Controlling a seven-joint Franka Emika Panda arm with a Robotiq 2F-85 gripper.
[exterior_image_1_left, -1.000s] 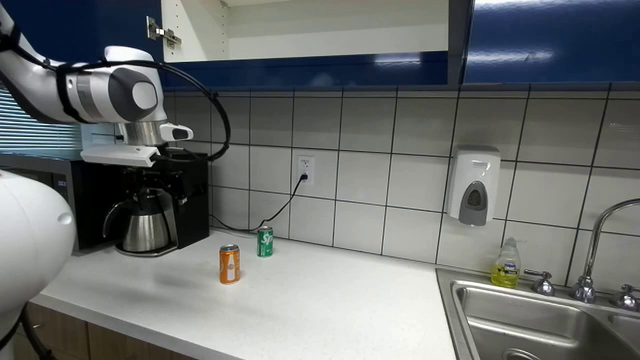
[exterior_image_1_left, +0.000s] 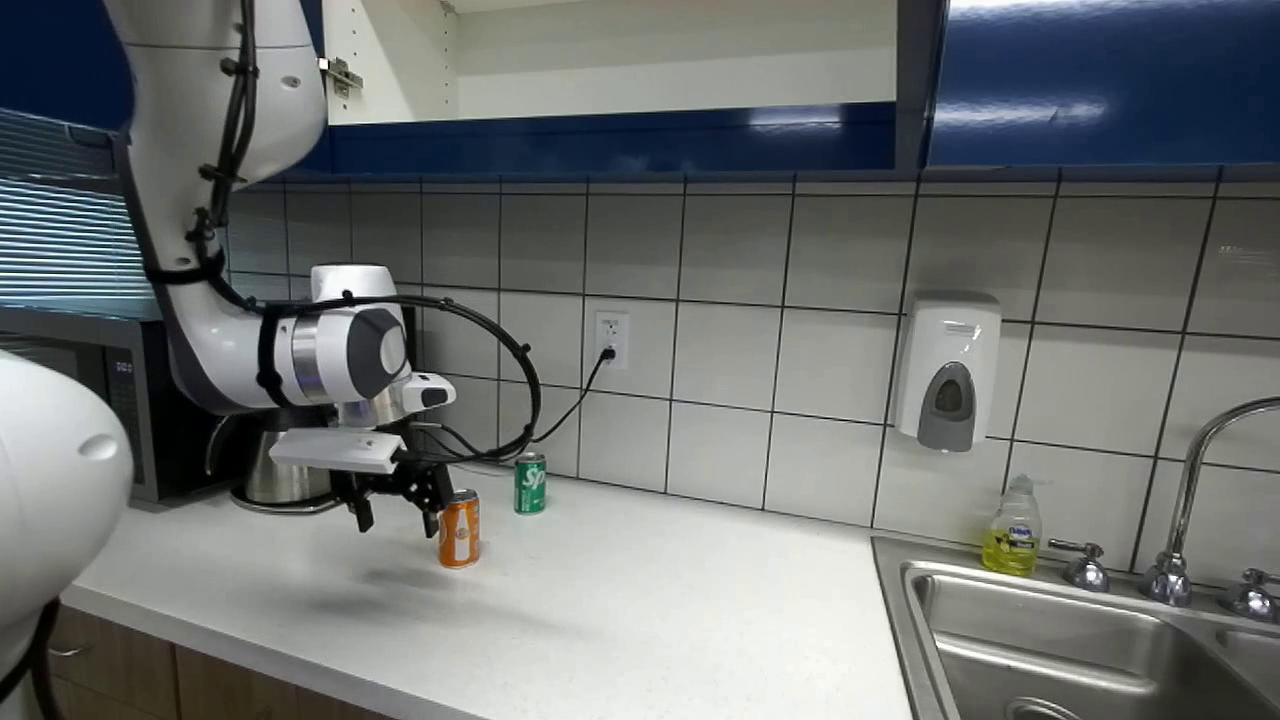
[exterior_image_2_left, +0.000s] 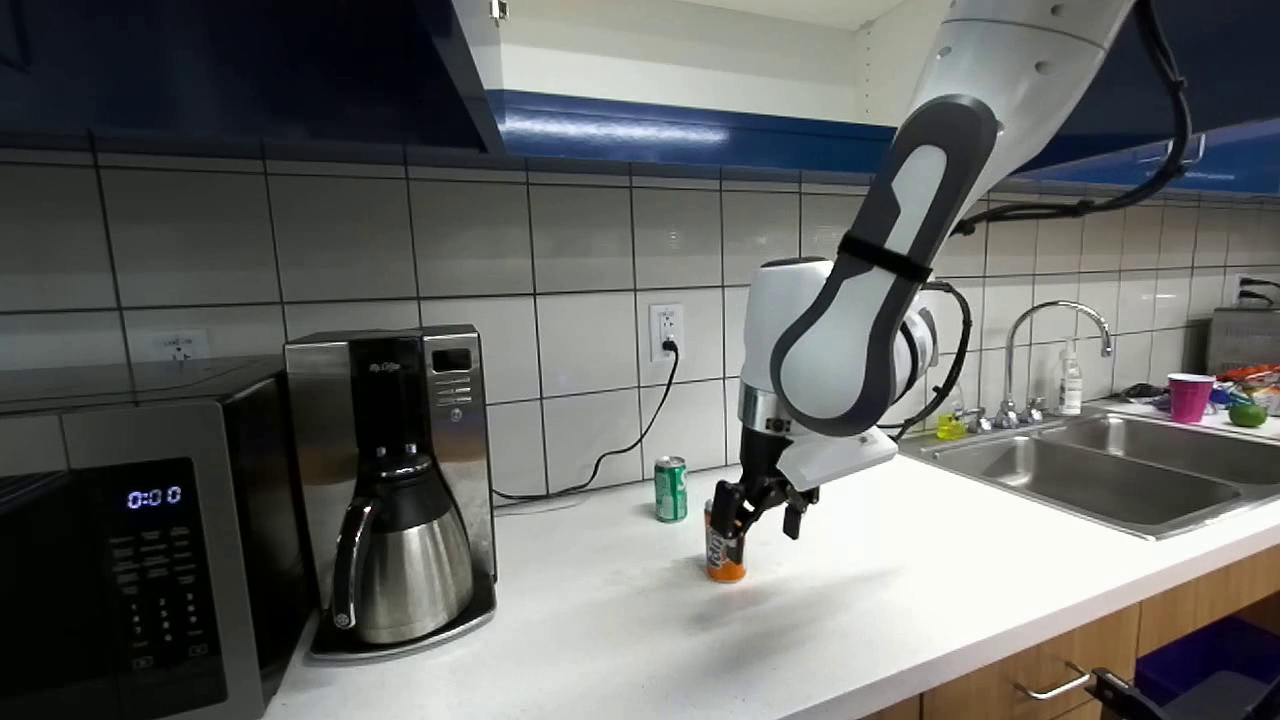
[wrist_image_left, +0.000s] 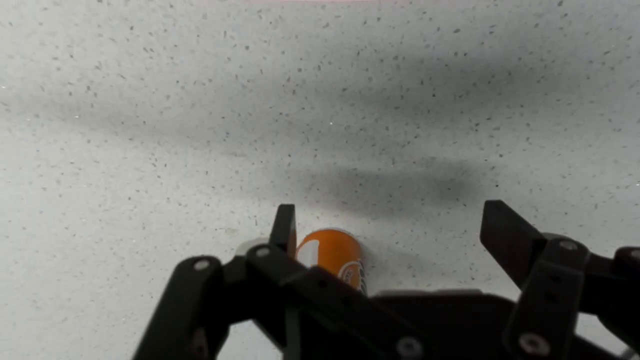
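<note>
An orange can (exterior_image_1_left: 458, 534) stands upright on the white counter. In the wrist view the orange can (wrist_image_left: 331, 252) shows at the bottom, close to the left finger (wrist_image_left: 284, 228) and partly covered by the gripper's parts. My gripper (exterior_image_1_left: 398, 518) is low over the counter, its fingers spread wide with nothing held between them. From exterior view 2, the black gripper (exterior_image_2_left: 763, 538) partly overlaps the orange can (exterior_image_2_left: 723, 564); whether they touch I cannot tell. Farther back, near the wall, is a green can (exterior_image_1_left: 530, 485), also upright.
A coffee maker (exterior_image_2_left: 452, 360) with a steel carafe and a microwave (exterior_image_2_left: 246, 504) occupy one end of the counter. At the other end are a sink (exterior_image_1_left: 918, 624) and a dish soap bottle (exterior_image_1_left: 1014, 534). Between them the counter (exterior_image_1_left: 696, 588) is otherwise clear. Overhead, a cabinet (exterior_image_1_left: 672, 72) stands open.
My arm has come down and to the right in exterior view 1, from in front of the coffee maker to beside the orange can. Both cans stand where they were.
</note>
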